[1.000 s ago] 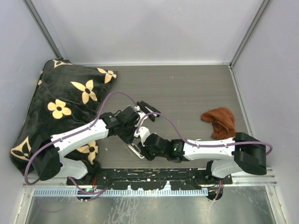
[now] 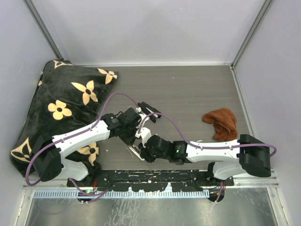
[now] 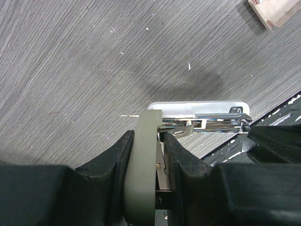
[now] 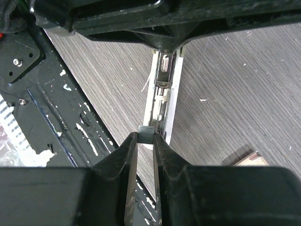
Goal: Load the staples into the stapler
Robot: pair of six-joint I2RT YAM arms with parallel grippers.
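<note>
The stapler lies opened on the table; its silver channel (image 3: 218, 123) and white base (image 3: 174, 107) show in the left wrist view. My left gripper is shut on the stapler's raised grey-green upper part (image 3: 141, 188). In the right wrist view, a short grey staple strip (image 4: 146, 134) sits between the fingertips of my right gripper, over the near end of the channel (image 4: 160, 110). Both fingertips look close against its sides; whether they grip it cannot be told. From above, the two grippers meet over the stapler (image 2: 136, 152) and hide much of it.
A small cardboard box (image 3: 280, 10) lies a short way from the stapler. Brown cloth (image 2: 222, 123) rests at the right, a dark flowered blanket (image 2: 59, 101) at the left. Close to the stapler runs the black table edge (image 2: 150, 176). The back of the table is clear.
The right arm has shifted very slightly, its elbow a little outward to the right. The left arm and the stapler look unmoved.
</note>
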